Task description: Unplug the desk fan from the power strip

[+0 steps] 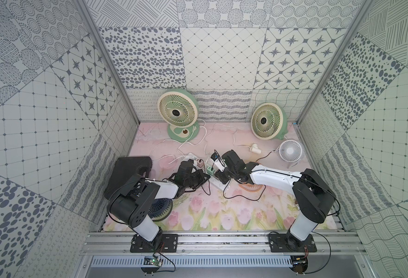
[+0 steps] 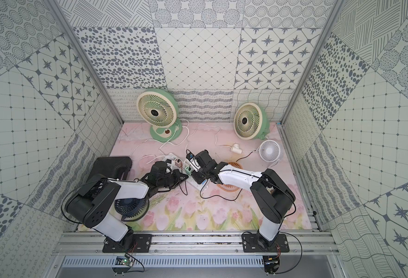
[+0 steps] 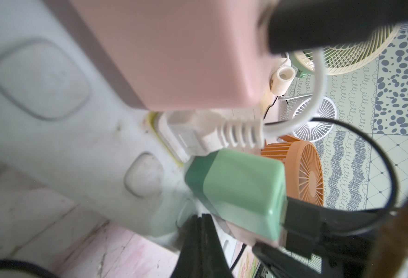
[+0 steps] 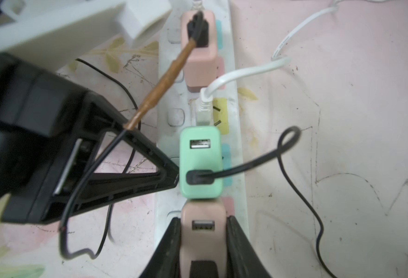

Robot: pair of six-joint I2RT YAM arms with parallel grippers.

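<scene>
The white power strip [image 4: 166, 143] carries a row of plugs. A pink adapter [image 4: 203, 213] with a black plug in it sits at the strip's near end in the right wrist view. My right gripper has one finger along each side of it; whether they grip cannot be told. Beside it stands a green adapter [image 4: 201, 159] with a black cable. My left gripper is shut with nothing visible between its fingers, its tip beside the green adapter. Further along are a white plug [image 4: 204, 108] and another pink adapter [image 4: 201, 64], both seated in the strip.
Two green fans [image 1: 178, 108] [image 1: 268, 121] stand at the back, with a small white fan [image 1: 290, 151] at right. An orange fan [image 2: 231, 185] is partly under the right arm; a dark fan [image 2: 132, 208] lies by the left arm. Loose cables cross the table.
</scene>
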